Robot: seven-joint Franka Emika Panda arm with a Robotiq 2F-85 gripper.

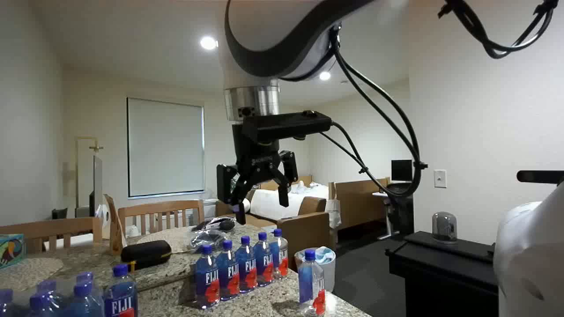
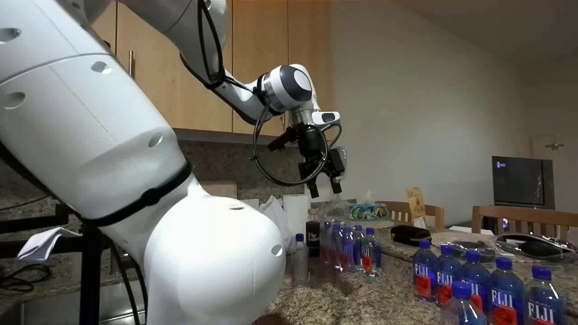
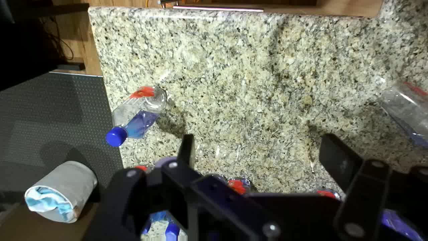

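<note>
My gripper (image 1: 262, 212) hangs open above the granite counter, nothing between its fingers; in the wrist view the gripper has bare stone below its wide gap. One Fiji bottle (image 3: 138, 114) stands upright by itself near the counter's edge, left of the fingers there; it is the lone bottle (image 1: 310, 282) at the right in exterior view 1. A row of blue-capped Fiji bottles (image 1: 246, 264) stands just beside it. Behind my own fingers that row is mostly hidden in the wrist view. Another group of bottles (image 2: 347, 246) stands farther back in exterior view 2.
A black case (image 1: 146, 253) and plastic-wrapped items (image 1: 209, 237) lie on the raised ledge behind the row. Beyond the counter's edge a bin (image 3: 62, 192) stands on the floor. A dark flask (image 2: 313, 234) is by the far bottles. The counter's middle (image 3: 248, 96) is clear.
</note>
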